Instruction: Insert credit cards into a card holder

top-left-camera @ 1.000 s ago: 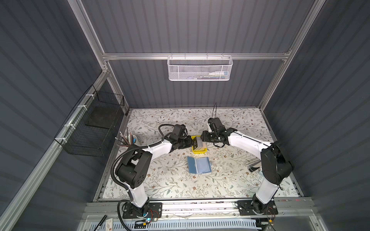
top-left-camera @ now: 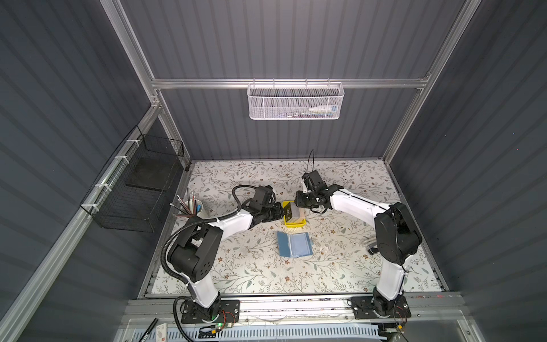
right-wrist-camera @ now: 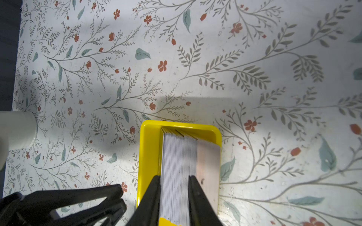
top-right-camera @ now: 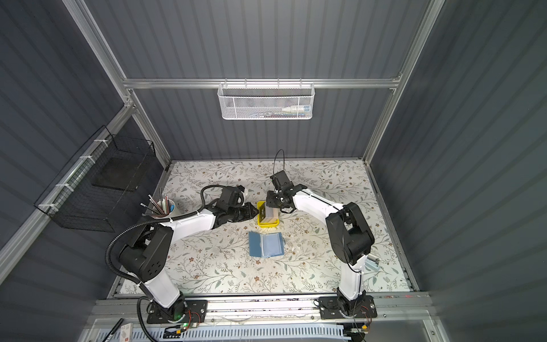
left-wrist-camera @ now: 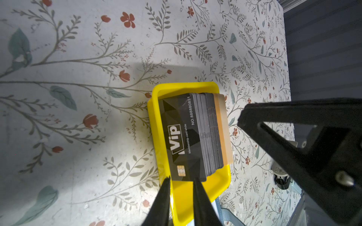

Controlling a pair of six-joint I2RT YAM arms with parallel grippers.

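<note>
A yellow tray (left-wrist-camera: 162, 150) holds a leaning row of cards, with a black "Vip" card (left-wrist-camera: 184, 139) at its left end and a peach card (right-wrist-camera: 208, 165) at its right. The blue card holder (top-left-camera: 300, 243) lies opened flat in front of the tray. My left gripper is at the tray's left side, its fingers parted and nothing between them. Over the cards from the right hangs my right gripper, also open and empty, one finger on each side of the pale card edges in its wrist view. Whether the fingertips touch cards cannot be told.
A cup of pens (top-left-camera: 196, 206) stands at the far left, and some small items (top-right-camera: 371, 262) lie by the right arm's elbow. The two grippers are close together over the tray. Bare table surrounds the card holder.
My right gripper has moved a little left over the tray, its arm swinging inward. The left arm has barely shifted. Tray and card holder stay where they were.
</note>
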